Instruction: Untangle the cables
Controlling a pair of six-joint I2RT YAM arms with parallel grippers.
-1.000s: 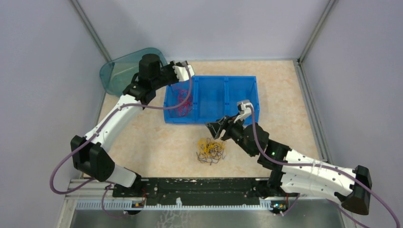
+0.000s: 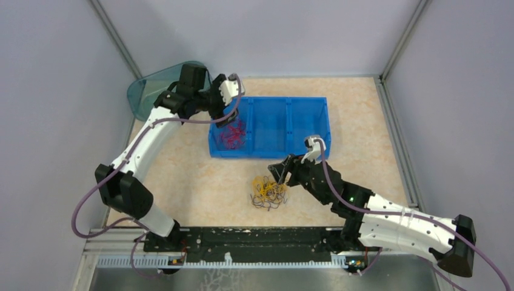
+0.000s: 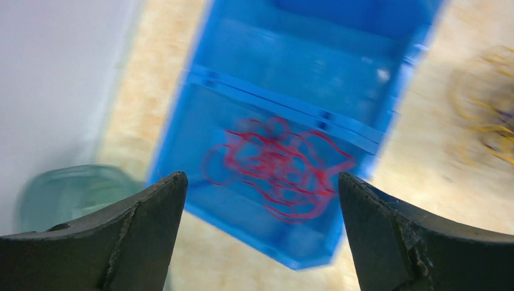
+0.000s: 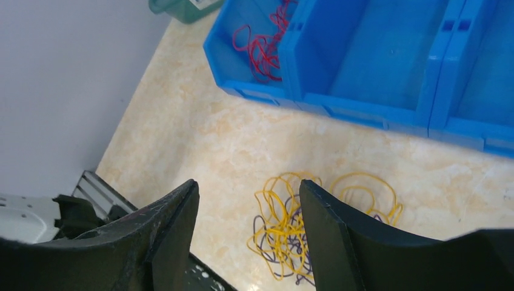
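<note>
Red cables [image 3: 273, 157] lie loosely coiled inside the left compartment of the blue organizer [image 2: 268, 154]. Above that compartment, my left gripper is open, and nothing shows between its fingers. A tangle of yellow cables [image 2: 262, 187] and dark purple-grey cables [image 2: 274, 203] rests on the table in front of the organizer. My right gripper stands open above this tangle, with no cable held. In the right wrist view its right finger [image 4: 327, 224] covers part of the pile.
The organizer's middle compartment [image 2: 270, 124] and right compartment [image 2: 309, 118] are empty. A translucent teal bin [image 2: 138, 97] stands at the back left, by the wall. The table [image 2: 188, 188] is bare to the left of the pile.
My right gripper has shifted slightly toward the tangle, still open.
</note>
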